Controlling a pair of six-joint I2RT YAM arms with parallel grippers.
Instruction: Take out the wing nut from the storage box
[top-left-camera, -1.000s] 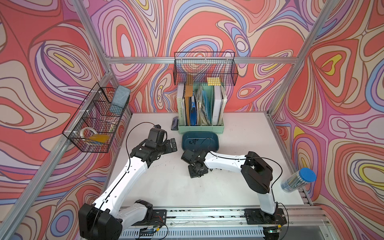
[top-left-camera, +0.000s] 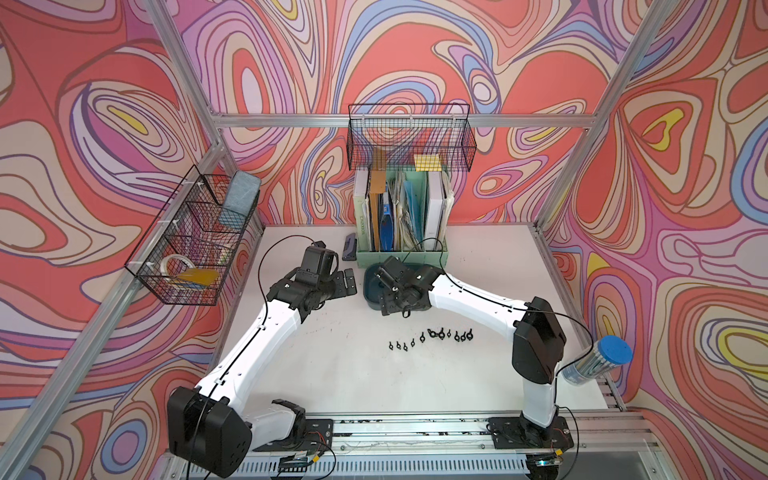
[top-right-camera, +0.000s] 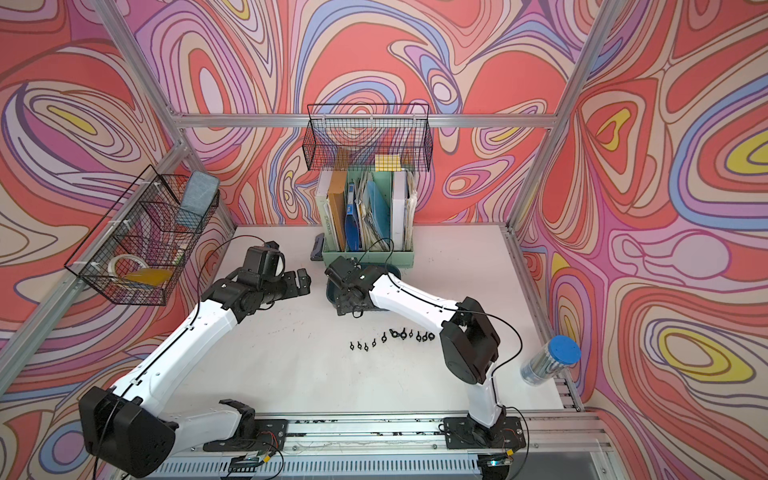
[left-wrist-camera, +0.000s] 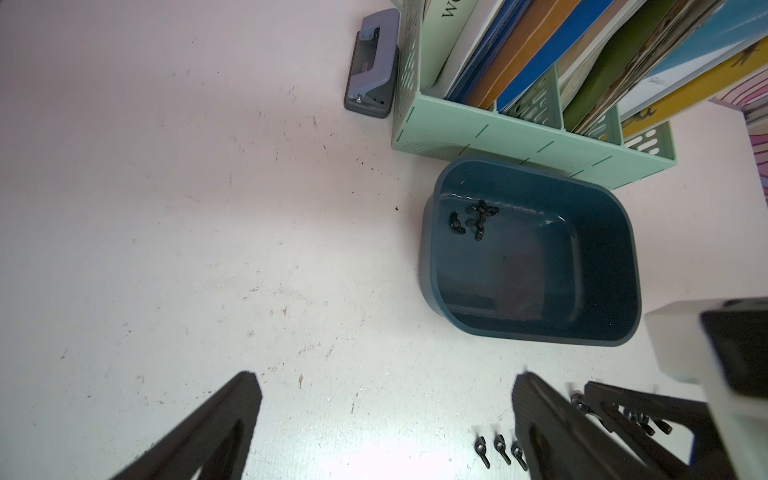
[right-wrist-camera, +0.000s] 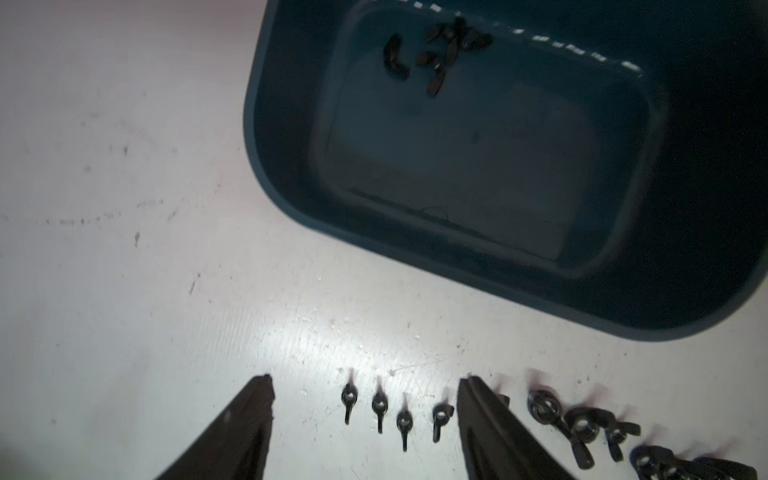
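Several small black wing nuts (left-wrist-camera: 480, 214) lie clustered in the left back part of the dark blue storage box (left-wrist-camera: 534, 334). More wing nuts (right-wrist-camera: 379, 406) stand in a row on the white table in front of the box, with larger ones (right-wrist-camera: 582, 425) towards the right. Above the table near the box's front edge, my right gripper has its fingers apart with nothing held between them. My left gripper is open and empty, hanging left of the box. In the top left view the right arm covers much of the box.
Behind the box stands a green file holder (left-wrist-camera: 528, 142) full of folders, with a hole punch (left-wrist-camera: 374, 64) to its left. A blue-lidded jar (top-left-camera: 596, 358) is at the far right. Table space left of the box is clear.
My right gripper has risen and moved back from over the row towards the box, uncovering the wing nuts on the table. The left arm has shifted slightly back.
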